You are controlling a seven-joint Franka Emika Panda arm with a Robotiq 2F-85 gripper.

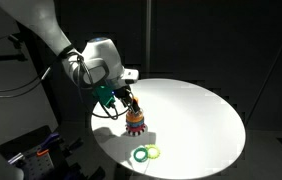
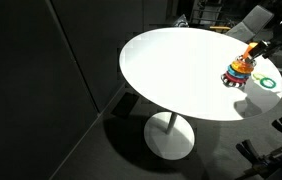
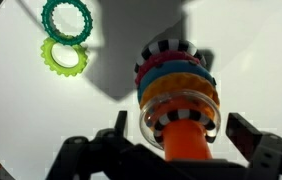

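A ring-stacking toy (image 1: 135,121) stands upright on the white round table, with a black-and-white ring at the bottom and blue, orange and clear rings above it. Its orange post (image 3: 186,141) rises toward the wrist camera, between the two black fingers. My gripper is open around the top of the post, with a gap on both sides. In exterior view 2 the toy (image 2: 239,70) is near the table's right side, with the arm above it.
A teal ring (image 1: 141,154) and a yellow-green ring (image 1: 154,152) lie flat by the table's near edge, apart from the toy. The rest of the table (image 1: 196,115) is bare.
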